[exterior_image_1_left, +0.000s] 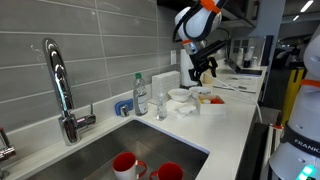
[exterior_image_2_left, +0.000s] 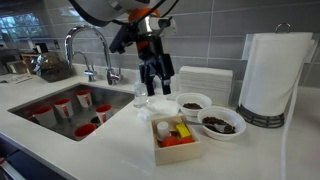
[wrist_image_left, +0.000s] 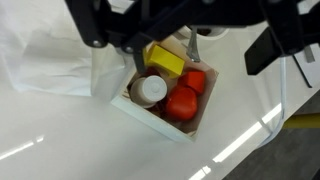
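My gripper is open over a small light box (exterior_image_2_left: 176, 153), with nothing between its dark fingers. Inside the box are a white-capped container (wrist_image_left: 150, 90), a yellow block (wrist_image_left: 166, 61) and red items (wrist_image_left: 182, 102). From the first exterior view, the gripper (exterior_image_1_left: 203, 76) hangs above the counter near that box (exterior_image_1_left: 210, 108). The second exterior view has the gripper (exterior_image_2_left: 156, 90) clear of the contents, higher than the box rim.
Two white bowls with dark contents, one (exterior_image_2_left: 193, 100) behind the other (exterior_image_2_left: 222, 131), stand beside the box. A paper towel roll (exterior_image_2_left: 264, 80) is at the back. Crumpled clear plastic (wrist_image_left: 55, 65) lies close by. Red cups (exterior_image_1_left: 126, 166) are in the sink (exterior_image_1_left: 75, 165).
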